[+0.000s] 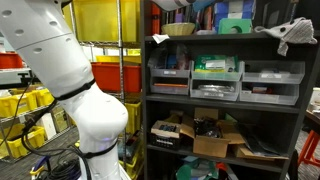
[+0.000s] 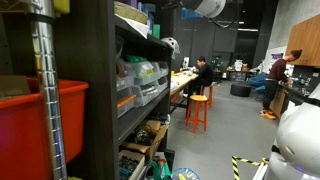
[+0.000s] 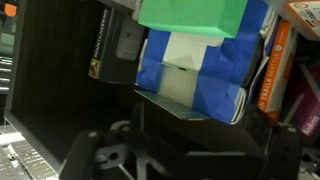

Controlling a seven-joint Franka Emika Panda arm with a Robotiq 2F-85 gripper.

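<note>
In the wrist view my gripper is open, its dark fingers (image 3: 262, 128) spread apart with nothing visible between them. Ahead of it are a green box (image 3: 195, 14), a blue-and-white package (image 3: 170, 77), a dark box (image 3: 116, 48) and an orange-edged item (image 3: 275, 80). They stand close together at the upper part of the picture. The white arm (image 1: 85, 115) rises at the left in exterior view 1, and part of it reaches in along the top, in front of the upper shelf. My fingertips are hard to make out in both exterior views.
A dark shelf unit (image 1: 222, 47) holds clear drawers (image 1: 215, 90) at mid-height. Lower down are open cardboard boxes (image 1: 232, 132). A grey cloth (image 1: 290, 33) hangs at the upper right. Exterior view 2 shows people farther back, with orange stools (image 2: 197, 105) and open floor.
</note>
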